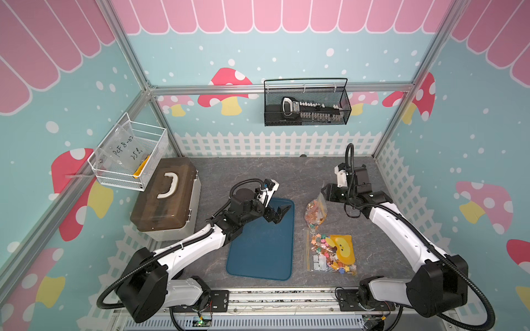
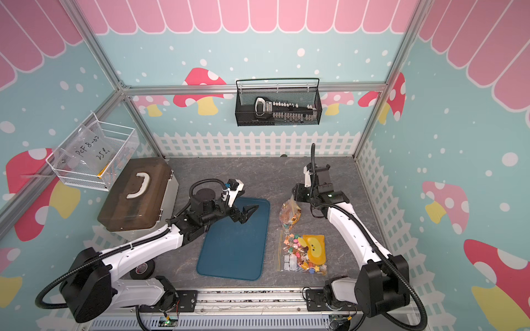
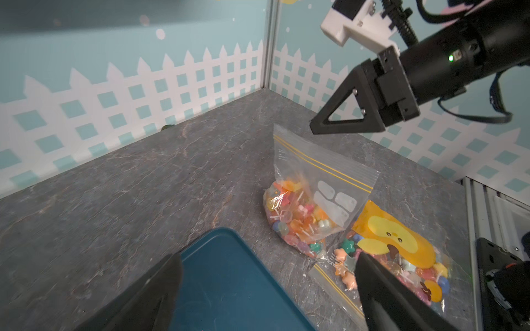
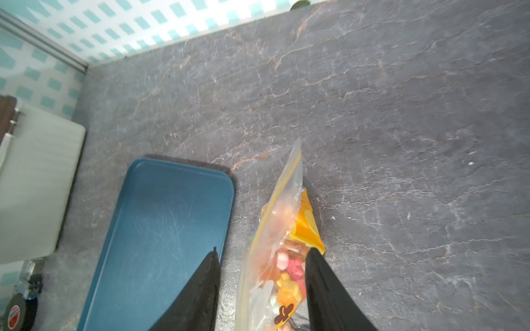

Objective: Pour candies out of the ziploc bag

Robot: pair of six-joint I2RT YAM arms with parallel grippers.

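A clear ziploc bag (image 3: 298,215) of colourful candies stands on the table right of the blue tray (image 1: 259,242), its yellow-lined top edge upright. My right gripper is over this bag, fingers apart on either side of the top edge; in the left wrist view a gap shows between the visible finger and the plastic. The left gripper (image 1: 280,214) hangs open over the tray's far right corner, with nothing held; its blurred fingers (image 3: 149,298) frame the lower part of its view. A second filled bag with a yellow bear print (image 1: 342,249) lies flat nearer the front.
A brown-lidded box (image 1: 165,193) stands at the left, below a white wire basket (image 1: 129,157). A black mesh basket (image 1: 307,104) hangs on the back wall. Bare table lies behind the tray and right of the bags.
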